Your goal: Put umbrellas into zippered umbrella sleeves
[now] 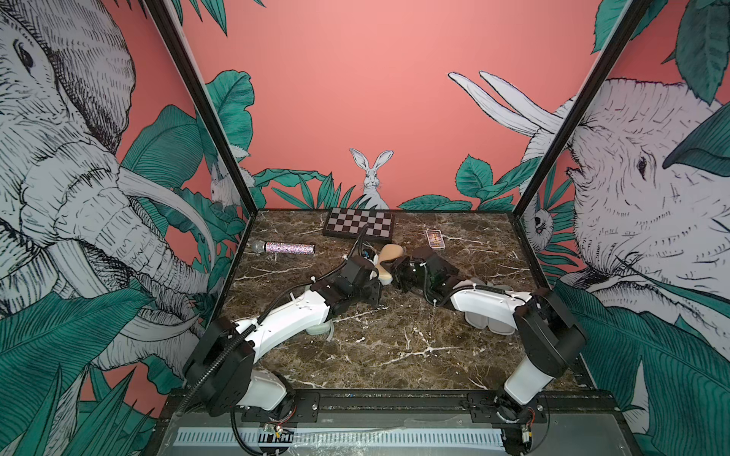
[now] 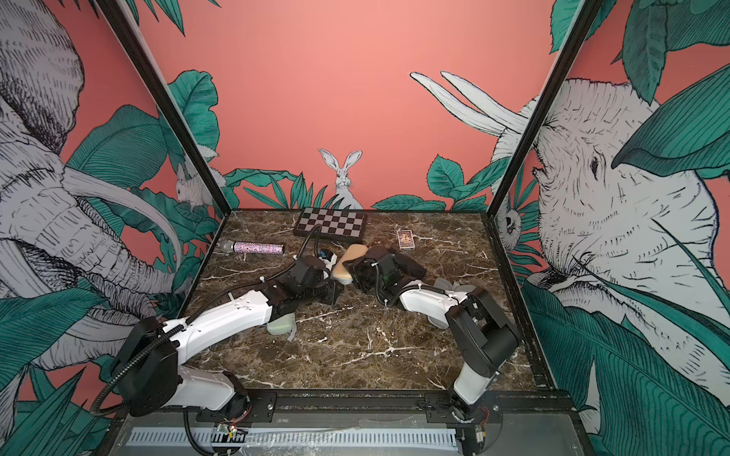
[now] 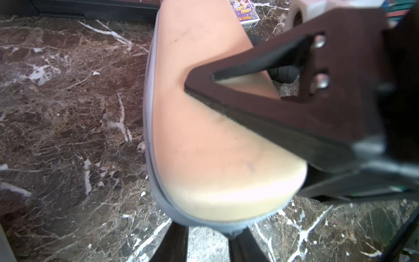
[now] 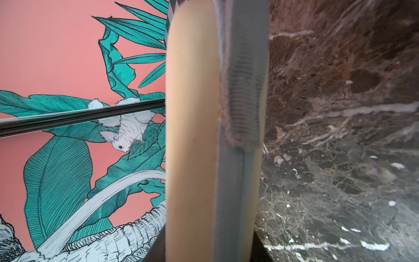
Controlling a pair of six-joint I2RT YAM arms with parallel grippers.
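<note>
A tan, rounded, elongated case (image 3: 209, 144) with a grey edge band (image 4: 235, 174) is held up over the middle of the table. My right gripper (image 1: 397, 267) is shut on it; one dark finger (image 3: 261, 118) lies across its tan face in the left wrist view. At the case's near end, the left gripper stands part open, with marble showing between its fingertips. Those tips sit right by the grey edge; whether they touch it I cannot tell. Partly under the left arm lies a pale green case (image 2: 281, 324). No umbrella can be made out.
Grey rounded cases (image 1: 489, 322) lie partly under the right arm. Along the back are a checkered board (image 1: 359, 224) and a card box (image 1: 435, 239). A glittery pink microphone (image 1: 287, 247) lies at back left. The front middle of the table is bare.
</note>
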